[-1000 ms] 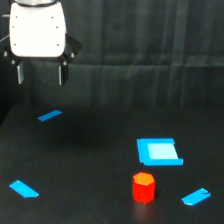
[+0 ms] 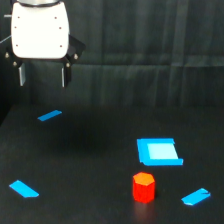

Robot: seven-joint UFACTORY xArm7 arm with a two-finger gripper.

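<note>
A small red hexagonal block (image 2: 144,188), its top face more orange, stands on the dark table toward the front right. Just behind it lies a white square bordered in blue (image 2: 161,151), flat on the table. High at the far left hangs my white-bodied gripper (image 2: 43,76), its two dark fingers (image 2: 66,76) wide apart with nothing between them. It is well clear of the block and the square.
Blue strips lie flat at the back left (image 2: 50,115), front left (image 2: 24,189) and front right (image 2: 196,197). A dark curtain (image 2: 130,50) hangs behind the table. The middle of the table is bare.
My gripper has shifted very slightly to the right. The block, the square and the blue strips have stayed where they were.
</note>
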